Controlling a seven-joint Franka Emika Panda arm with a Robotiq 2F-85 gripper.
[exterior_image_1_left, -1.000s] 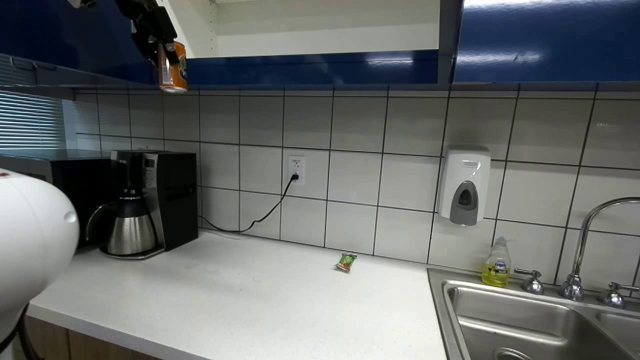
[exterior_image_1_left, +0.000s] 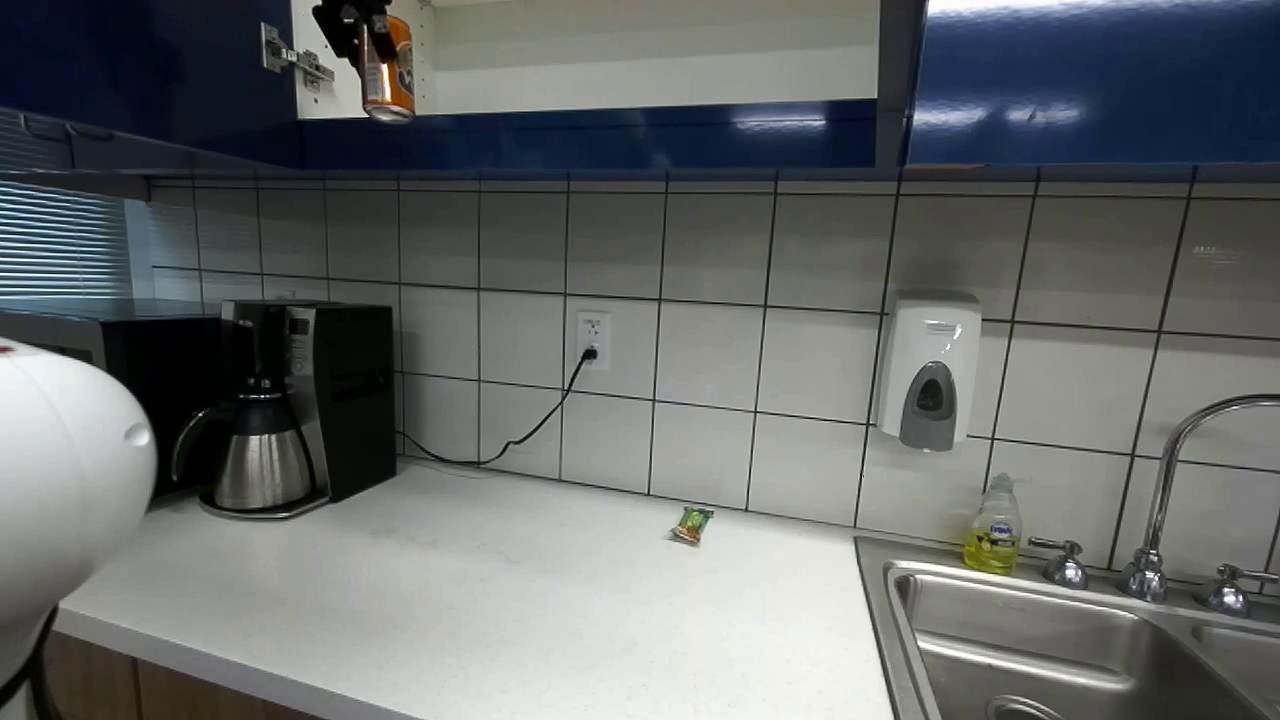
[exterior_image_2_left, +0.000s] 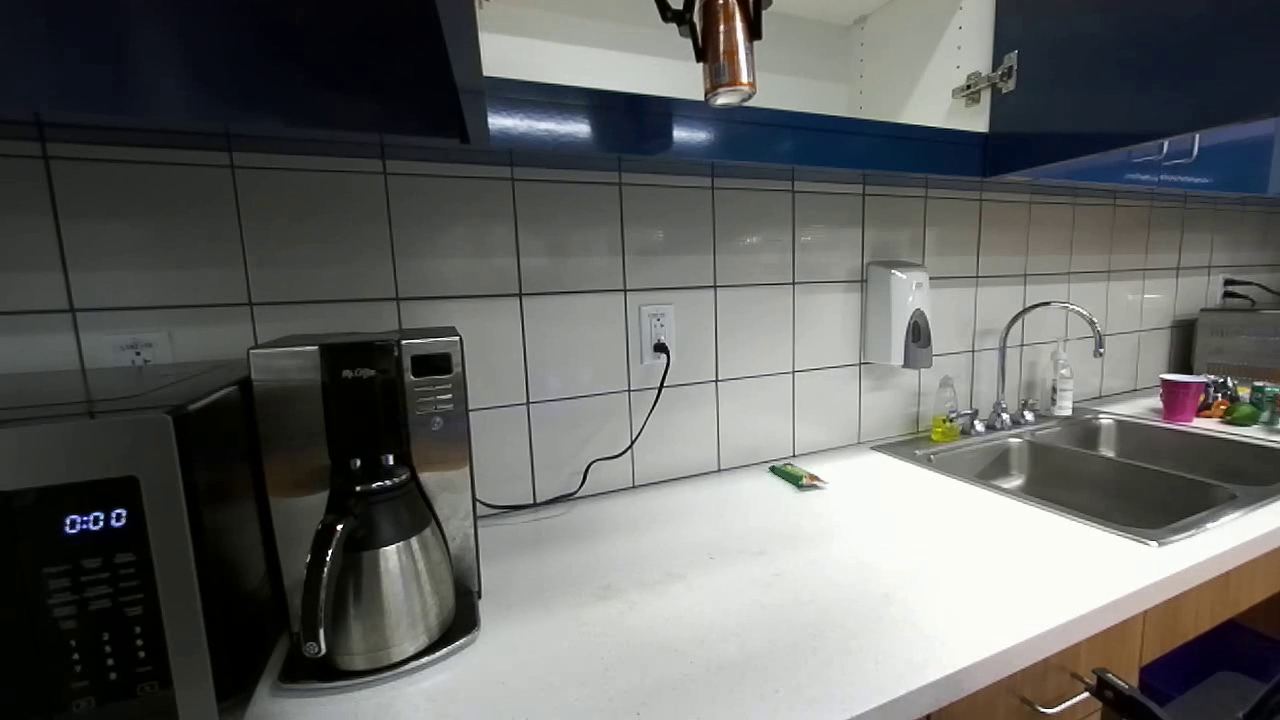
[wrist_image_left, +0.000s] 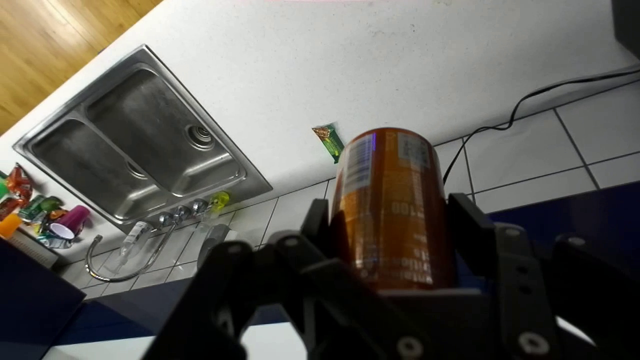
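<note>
An orange can (exterior_image_1_left: 390, 74) hangs upright in front of the open upper cabinet (exterior_image_1_left: 654, 60), near its left side in exterior view 1. My gripper is shut on it, with a black finger (wrist_image_left: 471, 225) on either side of the can in the wrist view. In exterior view 2 the can (exterior_image_2_left: 728, 54) appears at the top, its base overlapping the cabinet's blue lower edge. Most of the gripper is cut off by the top of both exterior views. Whether the can is inside the cabinet opening or just in front of it, I cannot tell.
The cabinet's blue door (exterior_image_1_left: 144, 72) stands open on the left. Below lies a white counter (exterior_image_1_left: 516, 600) with a small green packet (exterior_image_1_left: 692, 524). A coffee maker (exterior_image_1_left: 348, 396) stands to the left, a steel sink (exterior_image_1_left: 1020, 636) to the right. The visible shelf space is empty.
The gripper and the can have risen and shifted slightly right in exterior view 1, from below the cabinet's lower edge to in front of its opening. The counter items have not moved.
</note>
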